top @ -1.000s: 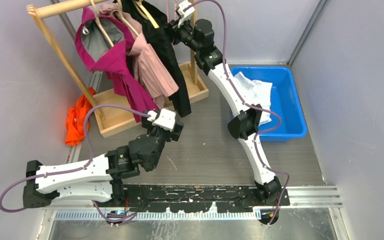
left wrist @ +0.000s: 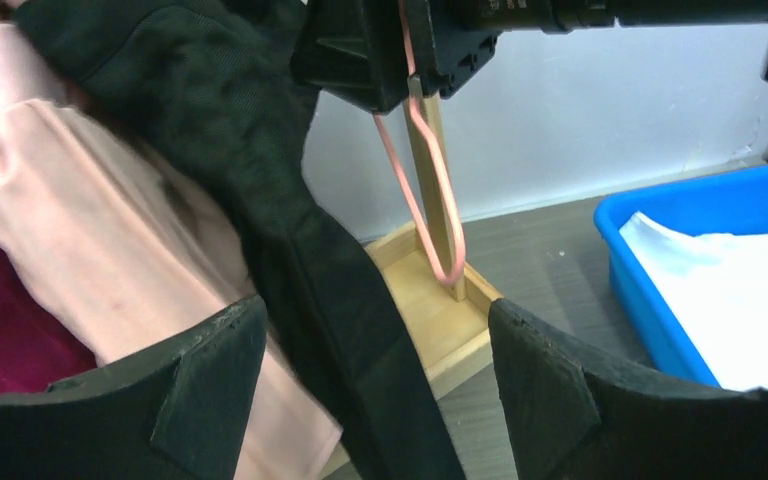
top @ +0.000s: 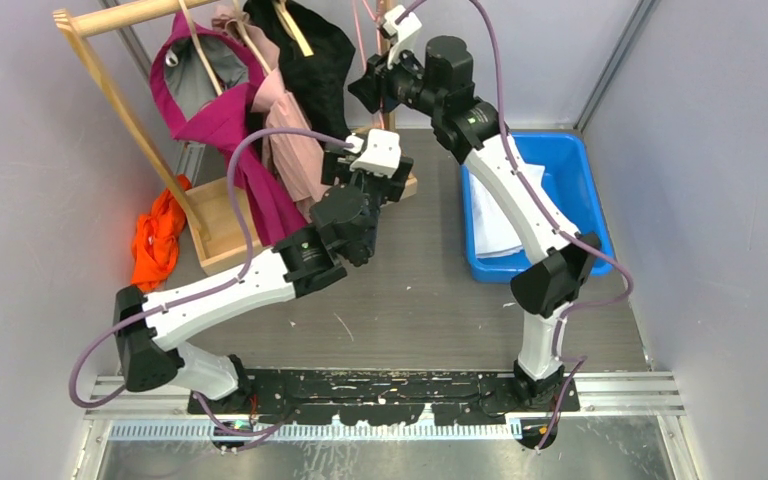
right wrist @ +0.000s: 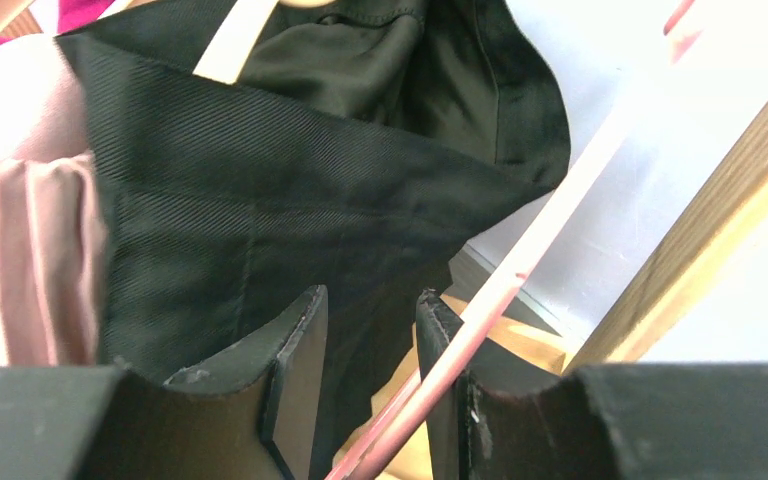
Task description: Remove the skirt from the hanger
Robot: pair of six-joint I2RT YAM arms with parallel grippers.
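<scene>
A black garment (left wrist: pixel 290 220) hangs down from the rack. In the right wrist view its wide upper band fills the middle, with a pale wooden hanger (right wrist: pixel 237 35) at its top. Which garment is the skirt I cannot tell. My right gripper is shut on a thin pink hanger (left wrist: pixel 447 245), whose bent loop dangles below the fingers; no cloth shows on that loop. Lower down, my left gripper stands open in front of the black garment, which runs behind the gap between its fingers, apparently not gripped.
A magenta jacket (top: pixel 230 130) and a pink garment (top: pixel 290 125) hang left of the black one. The wooden rack's post (top: pixel 120 100) rises at the left, near an orange cloth (top: pixel 160 240). On the right, a blue bin (top: pixel 585 190) holds white cloth (top: pixel 490 220).
My left arm has moved up and right towards the rack. My right gripper has shifted right, away from the black garment, and the right arm now reaches over the blue bin.
</scene>
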